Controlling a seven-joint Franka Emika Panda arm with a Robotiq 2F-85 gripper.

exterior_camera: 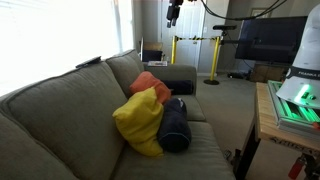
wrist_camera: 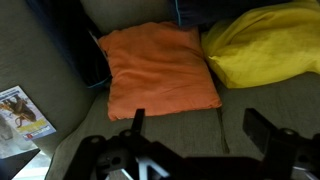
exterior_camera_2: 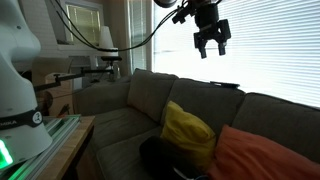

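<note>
An orange pillow [wrist_camera: 160, 70] lies on the grey couch, below my gripper in the wrist view. The fingers stand wide apart with nothing between them. Beside it is a yellow pillow [wrist_camera: 265, 45], with a dark blue pillow [wrist_camera: 205, 8] partly in view at the top edge. Another dark pillow [wrist_camera: 68, 38] lies at the left. High above the couch hangs the gripper [exterior_camera_2: 212, 52] in exterior view 2, touching none of the pillows. From the other side, the yellow pillow [exterior_camera: 142, 122] leans next to the dark blue one [exterior_camera: 174, 125], the orange pillow [exterior_camera: 146, 83] behind them.
The couch backrest [exterior_camera: 60, 105] runs along the window side. A flat dark object [exterior_camera: 89, 62] rests on top of it. A wooden table [exterior_camera: 280, 135] stands across from the couch, with open floor between. A magazine [wrist_camera: 22, 115] shows at the left of the wrist view.
</note>
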